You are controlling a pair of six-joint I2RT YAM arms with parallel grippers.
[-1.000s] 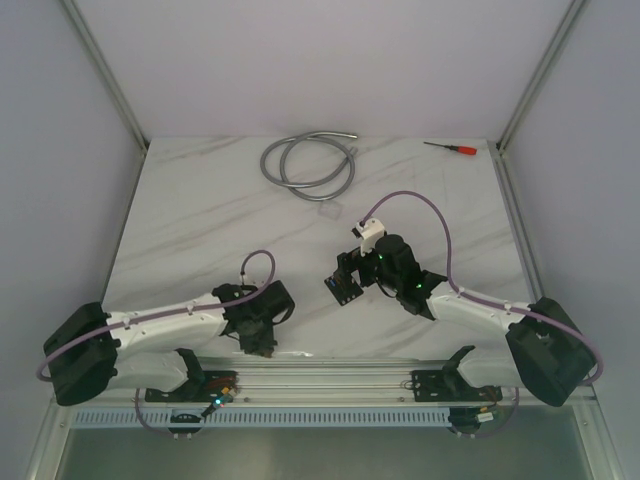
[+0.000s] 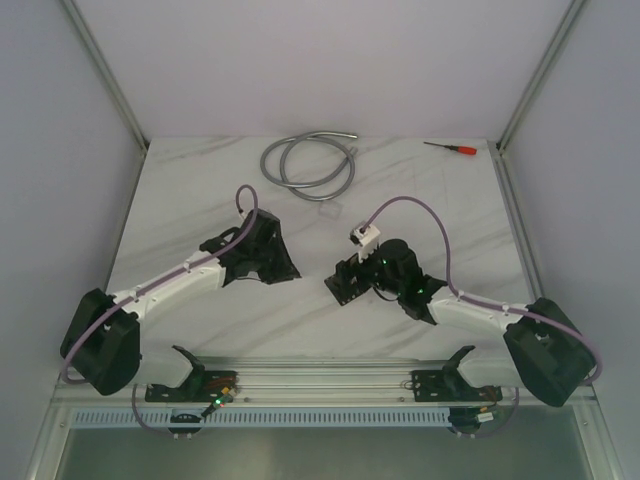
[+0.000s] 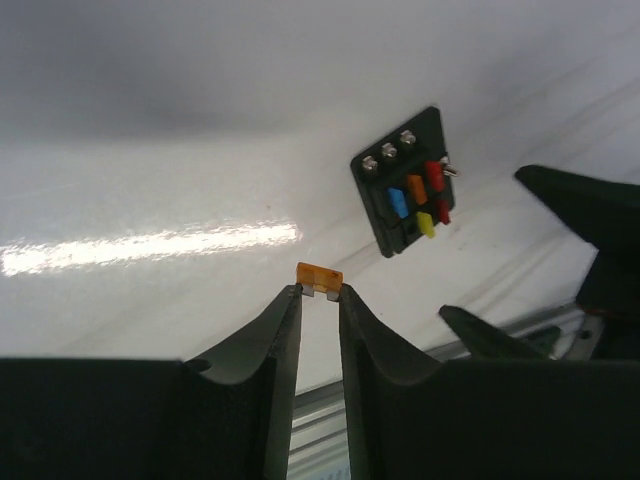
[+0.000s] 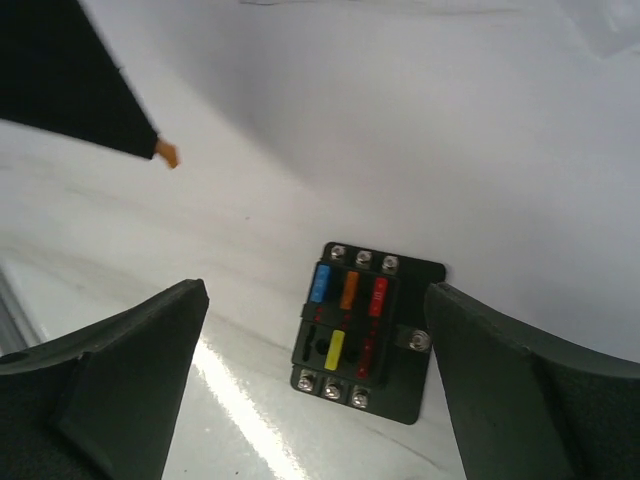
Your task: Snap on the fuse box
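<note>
The black fuse box with coloured fuses and silver terminals lies on the table below my right gripper, which stands open over it. In the left wrist view the box is up and right of my left gripper, which is shut on an orange fuse. In the top view the box is partly under the right arm, and the left gripper hangs left of it.
A grey hose lies coiled at the back, a screwdriver at the back right. A small clear object lies below the hose. The left of the table is clear.
My left gripper has moved from the front edge toward the back and right, up beside the fuse box. The right arm has shifted only slightly.
</note>
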